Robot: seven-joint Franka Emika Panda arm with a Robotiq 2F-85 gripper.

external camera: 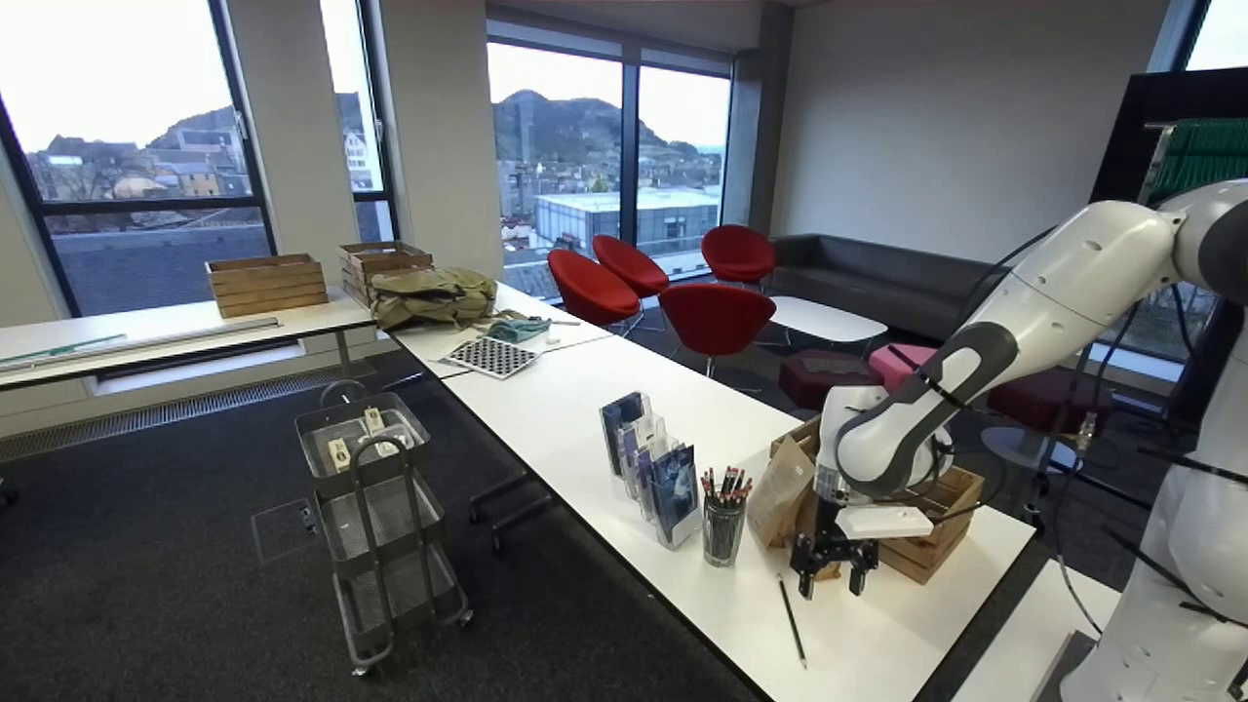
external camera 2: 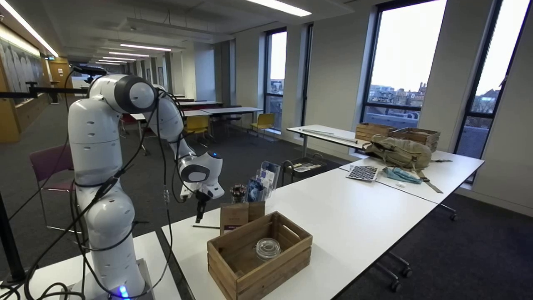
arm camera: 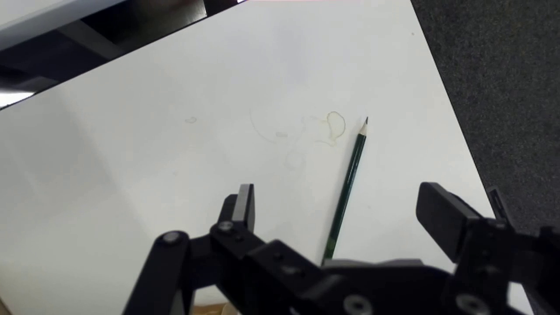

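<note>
A dark green pencil (arm camera: 347, 191) with a sharpened tip lies on the white table in the wrist view. Its rear end is hidden behind my gripper's body. My gripper is open above the table, one finger to either side of the pencil's line in that view, with nothing held. From exterior view 1 the pencil (external camera: 792, 620) lies near the table's front edge, and my gripper (external camera: 833, 585) hangs to the right of its back end. In exterior view 2 my gripper (external camera 2: 198, 221) points down above the pencil's (external camera 2: 205, 226) end.
A glass of pencils (external camera: 722, 532) and a leaflet holder (external camera: 675, 497) stand left of the gripper. Close behind it are a brown paper bag (external camera: 780, 497) and a wooden crate (external camera 2: 260, 280), which holds a glass jar (external camera 2: 267, 248). Table around the pencil is clear.
</note>
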